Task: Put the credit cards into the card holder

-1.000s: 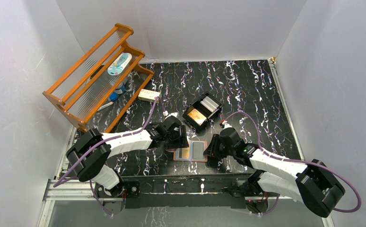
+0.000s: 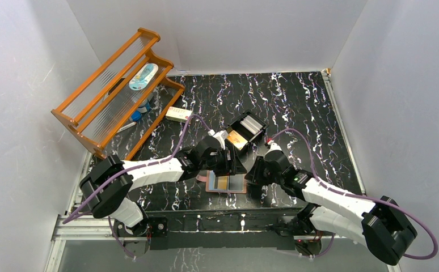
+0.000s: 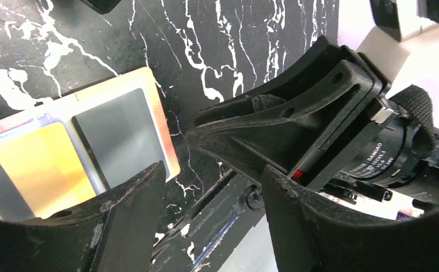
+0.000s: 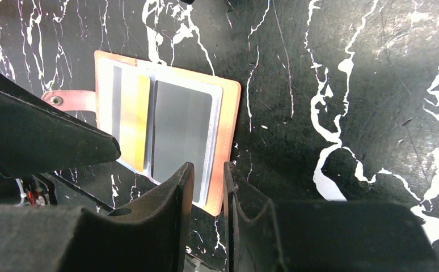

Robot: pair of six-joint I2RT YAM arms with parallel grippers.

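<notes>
The card holder (image 2: 225,182) lies open on the marble table between my arms, pink-orange at its border with clear sleeves. A dark grey card (image 4: 182,122) lies in its right sleeve; a yellow-and-grey card (image 3: 44,167) shows on its left side. My left gripper stands open over the holder's far right edge, nothing between its fingers. At the right edge of the holder, my right gripper is part open with a narrow gap. Nothing clearly shows in that gap except the holder's border behind it.
Behind the grippers stands a black box (image 2: 254,123) with pale cards and an orange-yellow card in its compartments. A small cream box (image 2: 178,114) and a wooden rack (image 2: 121,93) are at the back left. The table's right back is clear.
My left gripper has moved right across the holder, close to my right gripper. The holder has shifted slightly left, and the right arm has moved a little.
</notes>
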